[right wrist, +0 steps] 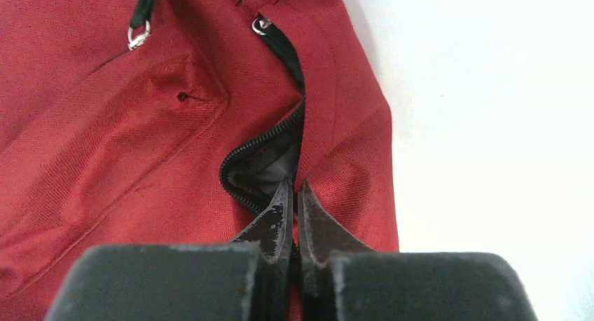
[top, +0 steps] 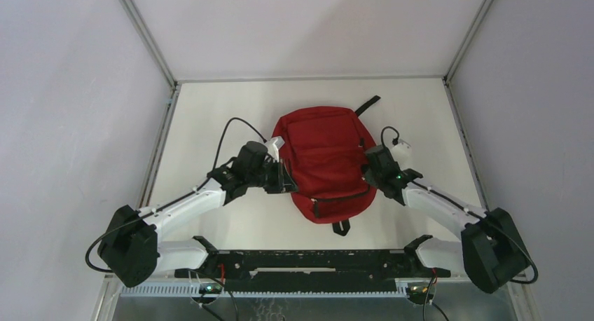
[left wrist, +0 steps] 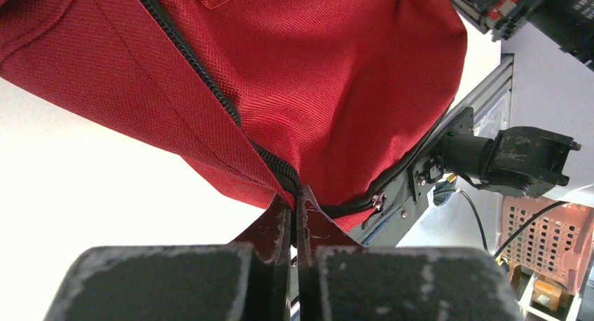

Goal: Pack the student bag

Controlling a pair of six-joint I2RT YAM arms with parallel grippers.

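Note:
The red backpack (top: 326,156) lies flat on the white table, front side up, its small front pocket zipper toward the robot. At its left edge, my left gripper (top: 291,187) is shut on the fabric. In the left wrist view, a red edge with black zipper tape (left wrist: 210,90) runs between its fingertips. On the other side, my right gripper (top: 365,171) is shut on the bag's right edge. The right wrist view shows a red fold pinched at the fingertips, beside a small zipper gap (right wrist: 270,160) with dark lining. What lies inside is hidden.
A black strap (top: 368,105) sticks out at the bag's top right, and a loop (top: 341,227) at its near end. The white table (top: 210,118) is clear around the bag. Walls enclose the left, right and back.

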